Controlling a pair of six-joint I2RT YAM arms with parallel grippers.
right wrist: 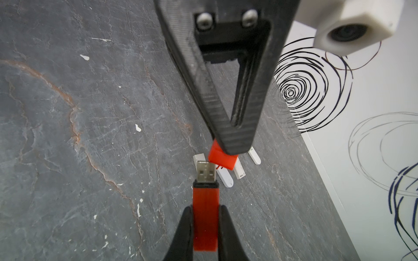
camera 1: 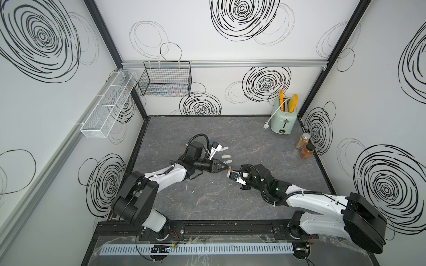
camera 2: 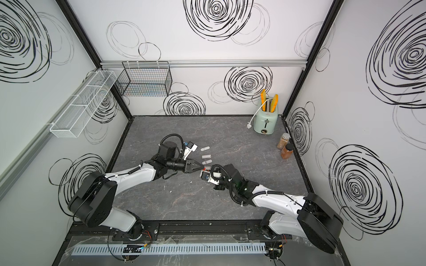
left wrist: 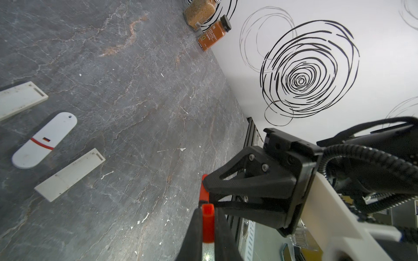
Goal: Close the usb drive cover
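Note:
My right gripper is shut on the red USB drive (right wrist: 205, 204), whose metal connector (right wrist: 206, 172) sticks out bare. In the right wrist view the red cap (right wrist: 223, 155) appears just beyond the connector and slightly to its right; whether they touch, I cannot tell. My left gripper is shut on that cap, seen as a red piece (left wrist: 208, 226) between its fingers. Behind it in the left wrist view, a strip of the drive (left wrist: 203, 190) shows beside my right gripper's fingers (left wrist: 243, 184). From above, the grippers meet tip to tip over the table.
Several white sticks, such as the white drive (left wrist: 45, 140) and a flat stick (left wrist: 69, 174), lie on the table beyond the grippers. A toaster (camera 1: 284, 122) and spice jars (camera 1: 306, 151) stand far right. The table's front area is clear.

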